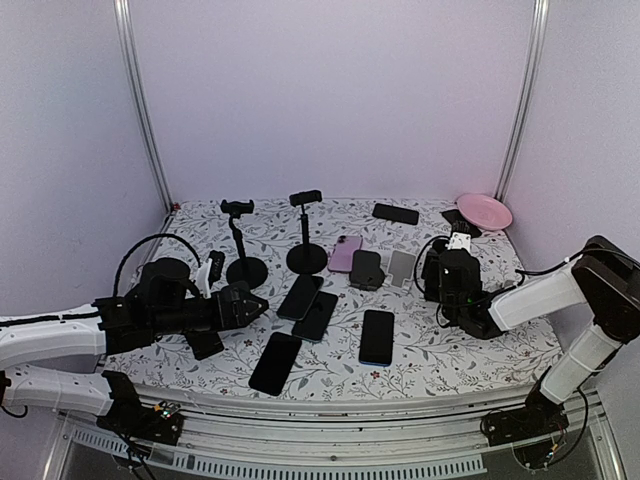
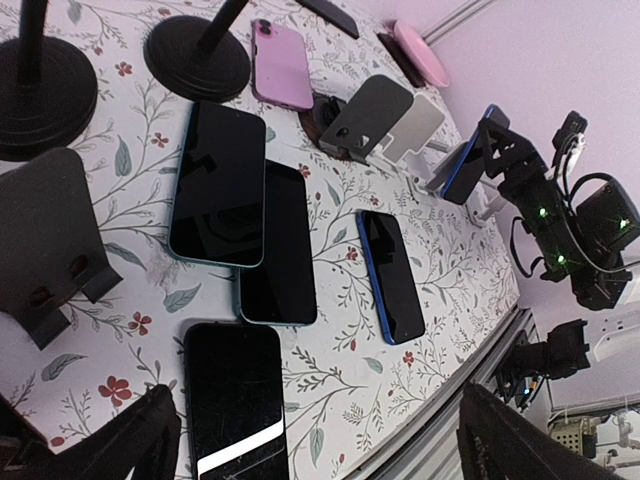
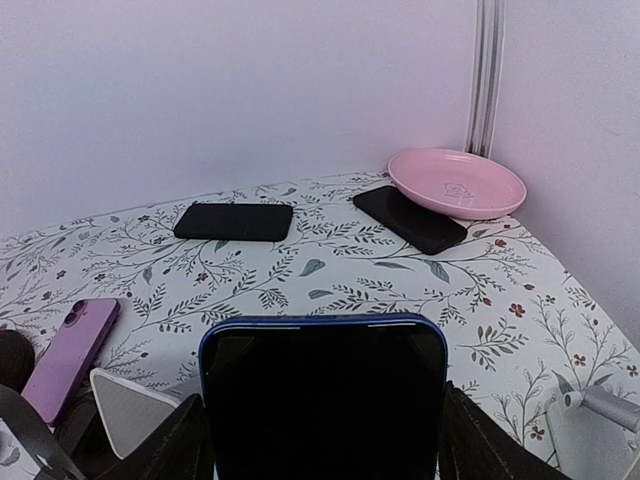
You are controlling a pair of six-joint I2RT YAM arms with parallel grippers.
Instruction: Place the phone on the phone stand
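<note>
My right gripper is shut on a black phone with a blue frame (image 3: 323, 390), held upright and tilted at the right of the table among low stands. In the right wrist view a silver stand (image 3: 590, 440) is at the lower right and a white stand (image 3: 135, 410) at the left. A dark stand (image 2: 370, 110) sits beside the white one. Whether the held phone rests on a stand is hidden. My left gripper (image 1: 250, 305) is open over the left side of the table, with nothing held.
Several phones lie flat, including a blue-edged one (image 1: 376, 338) and a pink one (image 1: 344, 252). Two tall black stands (image 1: 306, 258) stand at the back left. A pink plate (image 1: 484, 211) rests over a phone at the back right.
</note>
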